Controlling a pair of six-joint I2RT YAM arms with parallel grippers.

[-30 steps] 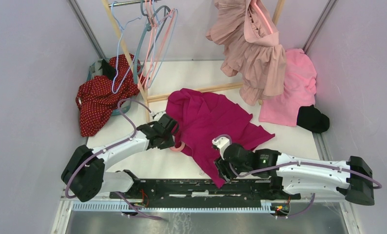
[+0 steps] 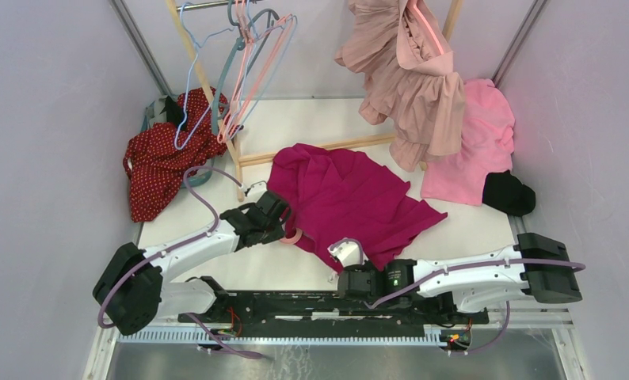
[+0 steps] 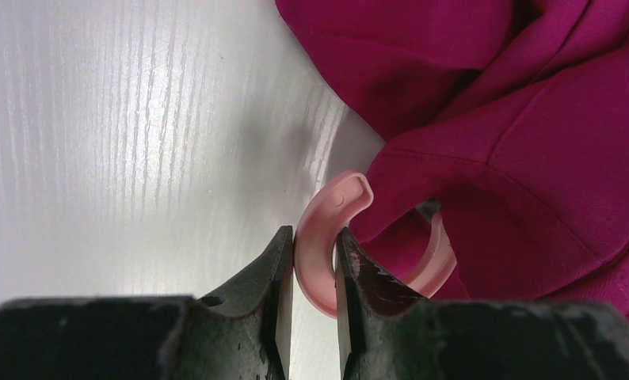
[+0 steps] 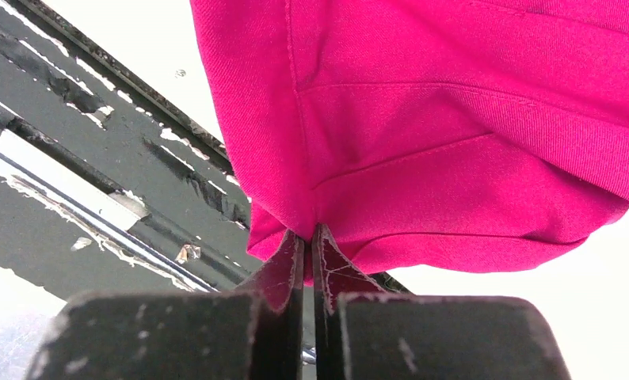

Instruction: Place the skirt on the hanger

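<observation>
A magenta skirt (image 2: 347, 194) lies crumpled across the middle of the table. From under its left edge sticks out one curved end of a pink hanger (image 3: 319, 261); another bit of that curve shows within the folds, and the rest is hidden. My left gripper has its fingers a little apart with the hanger end between them; whether they grip it is unclear. At the skirt's near corner, my right gripper is shut, with a pinch of magenta cloth running between its fingertips.
Blue, pink and grey hangers (image 2: 244, 79) hang from the rack at upper left. A dusty-pink garment (image 2: 410, 87) hangs at the right of the rack. Red dotted cloth (image 2: 165, 170) fills a basket at left; pink cloth (image 2: 482, 142) and a black item (image 2: 508, 194) lie at right.
My right gripper has moved left along the near edge, and the skirt's near corner, which hung over the front edge, has drawn back. The left arm has shifted slightly left; the hanging hangers sway a little.
</observation>
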